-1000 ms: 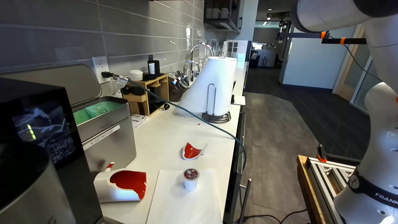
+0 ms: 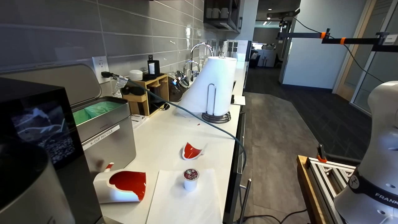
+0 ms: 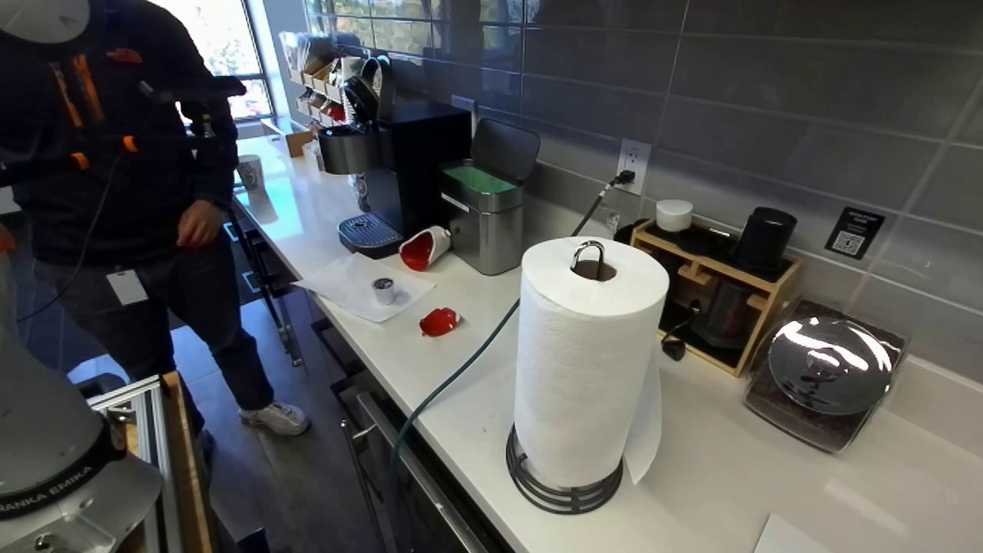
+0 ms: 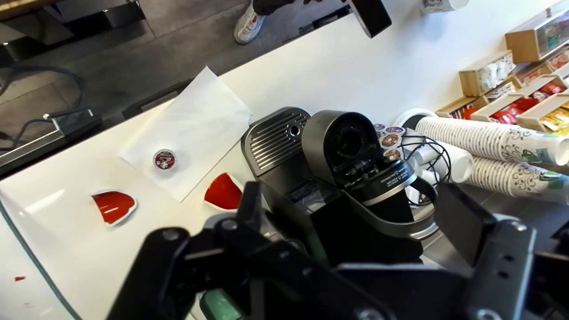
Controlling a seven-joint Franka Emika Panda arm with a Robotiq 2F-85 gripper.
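Observation:
In the wrist view my gripper is open, its two dark fingers wide apart above the coffee machine (image 4: 341, 154), with nothing held between them. A coffee pod (image 2: 191, 179) stands upright, lid up, on a white paper towel (image 2: 186, 209). Behind it lies a curved shard (image 2: 191, 151), red inside and white outside. Nearer the bin, a broken white mug (image 2: 119, 186) rests on its side with its red inside showing. The K-cup recycle bin (image 2: 113, 138) has its lid raised and a green liner inside. Neither exterior view shows my fingers.
A paper towel roll (image 3: 590, 369) stands upright on a wire holder. A green cable (image 3: 461, 369) runs across the counter and over its edge. Stacked paper cups (image 4: 480, 141) sit beyond the coffee machine. A person (image 3: 138, 184) stands near the counter.
The pod, mug and shard have stayed put.

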